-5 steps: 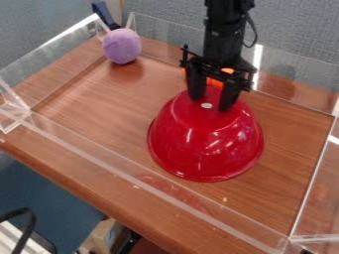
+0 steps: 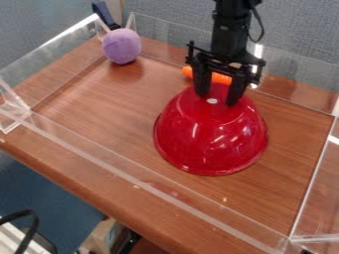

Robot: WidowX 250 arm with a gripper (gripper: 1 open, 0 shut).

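Note:
A large red dome-shaped object (image 2: 209,134), like an upturned bowl, sits on the wooden surface right of centre. My black gripper (image 2: 216,89) reaches down from the top onto its upper part, its fingers straddling the top. Whether they are open or shut on it I cannot tell. An orange object (image 2: 191,73) lies just behind the gripper, partly hidden. A light purple ball (image 2: 121,47) sits at the back left.
Clear plastic walls border the wooden surface (image 2: 86,109). The left middle of the surface is free. A dark blue thing stands behind the purple ball at the back left corner.
The gripper and red dome have shifted only slightly, with more of the orange object showing on the gripper's left side now.

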